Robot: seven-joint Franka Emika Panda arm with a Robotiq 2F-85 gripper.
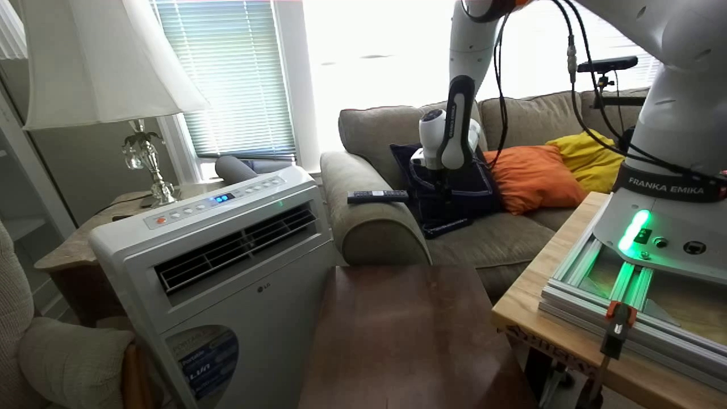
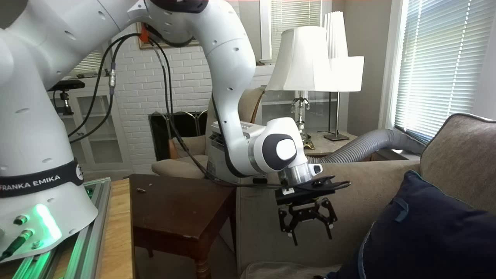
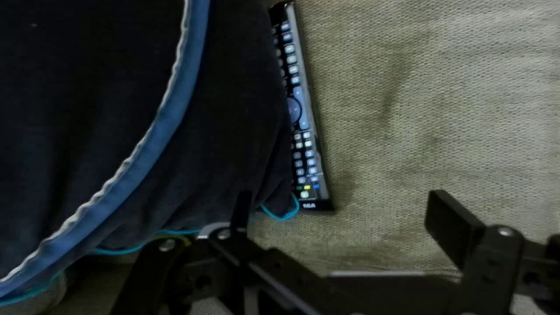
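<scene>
Wide open and empty, my gripper point(image 2: 312, 240) hangs over the sofa near its armrest. In the wrist view, its fingers point(image 3: 452, 228) frame bare sofa cloth just below the end of a black remote point(image 3: 309, 157). That remote lies on the seat, its left edge partly covered by a navy pillow point(image 3: 231, 115) with blue trim. Exterior view 1 shows the same remote point(image 1: 446, 228) in front of the pillow point(image 1: 477, 191). A second dark remote point(image 1: 378, 196) rests on top of the armrest.
Orange point(image 1: 535, 178) and yellow point(image 1: 587, 161) pillows sit further along the sofa. A white air conditioner point(image 1: 232, 232) and a brown wooden table point(image 1: 409, 334) stand by the armrest. In the wrist view, seat cloth right of the remote is clear.
</scene>
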